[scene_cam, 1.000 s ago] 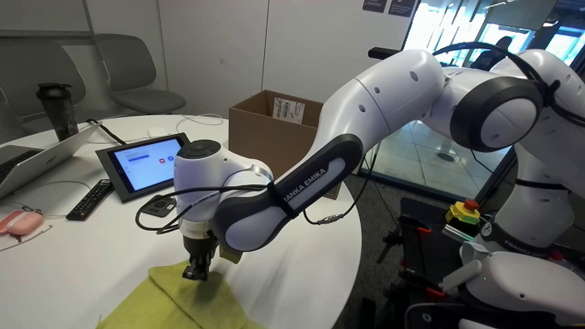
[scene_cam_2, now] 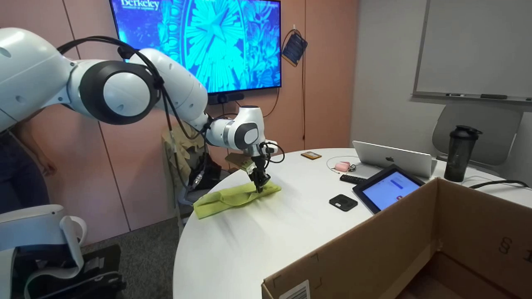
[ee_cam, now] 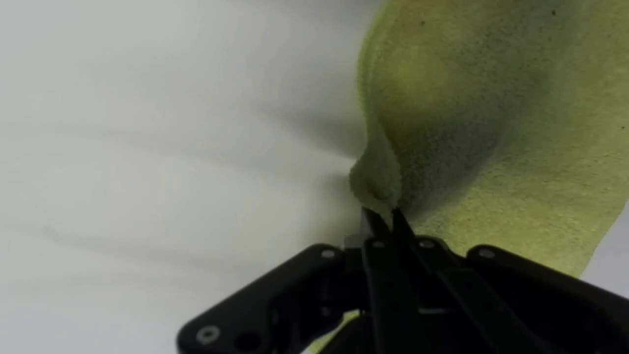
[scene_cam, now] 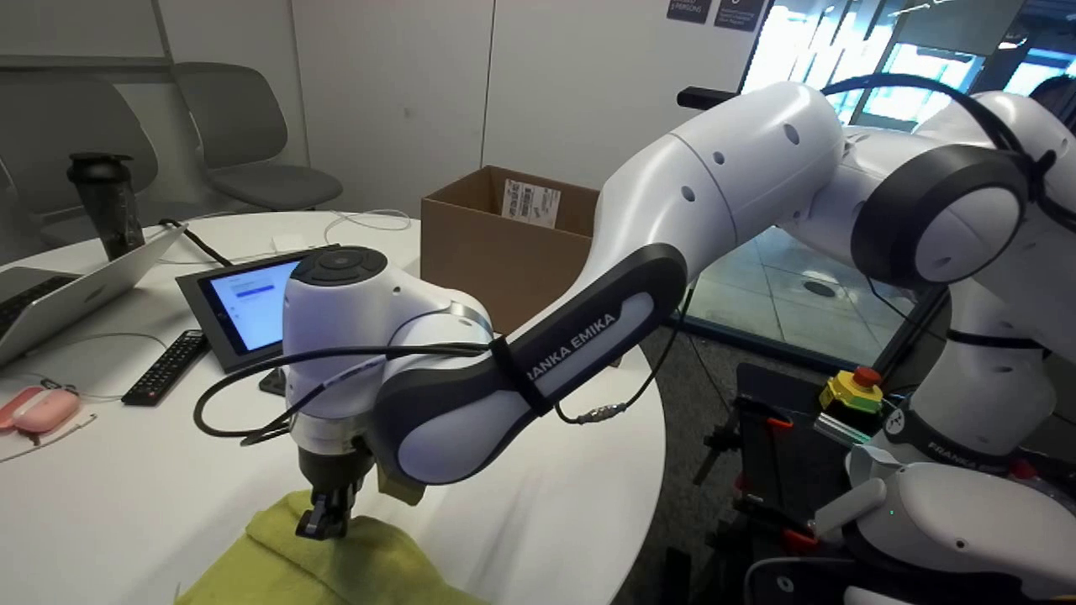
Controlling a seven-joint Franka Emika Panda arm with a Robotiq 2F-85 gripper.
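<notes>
A yellow-green cloth (scene_cam: 292, 568) lies folded on the white table near its front edge. In the second exterior view the cloth (scene_cam_2: 229, 197) stretches as a long strip along the table's left side. My gripper (scene_cam: 324, 524) points down over it, and in the wrist view the gripper is shut on a raised, pinched fold at the edge of the cloth (ee_cam: 519, 147). The fold tapers into the fingertips, while the rest of the cloth spreads to the right on the table.
An open cardboard box (scene_cam: 509, 247) stands farther back on the table. A tablet (scene_cam_2: 391, 189), a remote (scene_cam: 166, 368), a black puck-like device (scene_cam_2: 343, 202), a laptop (scene_cam_2: 396, 158) and a dark bottle (scene_cam_2: 459, 154) are grouped away from the cloth. Bare tabletop (scene_cam_2: 294, 224) separates the cloth from the box.
My gripper has moved left and toward the front of the table in the first exterior view. The cloth's gripped part has shifted with it, and its folds look more bunched.
</notes>
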